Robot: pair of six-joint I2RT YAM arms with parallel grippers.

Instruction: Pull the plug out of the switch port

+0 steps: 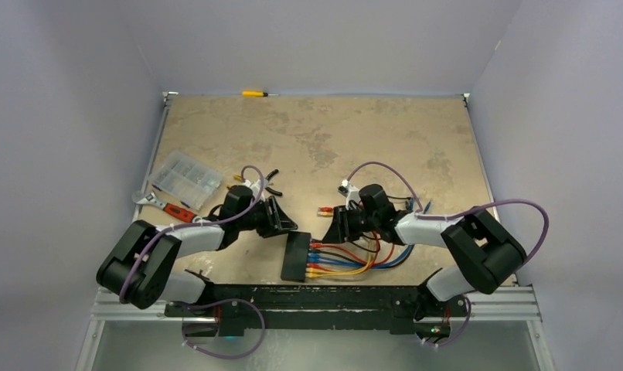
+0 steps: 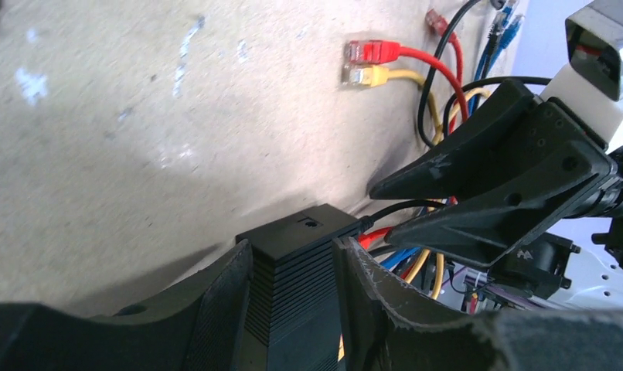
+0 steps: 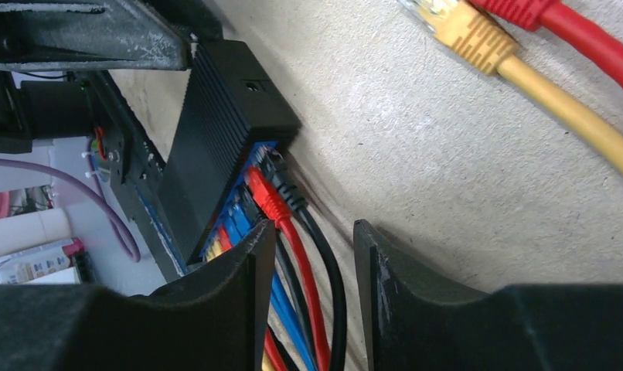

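Observation:
The black switch has a row of plugged cables on its right side, including a black plug at the end. My left gripper is open at the switch's upper end, whose body shows between and beyond its fingers. My right gripper is low over the cables beside the ports, with black and red cables showing between its fingertips; whether it grips any is unclear. In the left wrist view the right gripper's fingers reach toward the black cable at the switch.
Loose red and yellow plugs lie behind the switch. A parts box, wrench and pliers lie at left. A yellow screwdriver is at the back edge. The back of the table is mostly clear.

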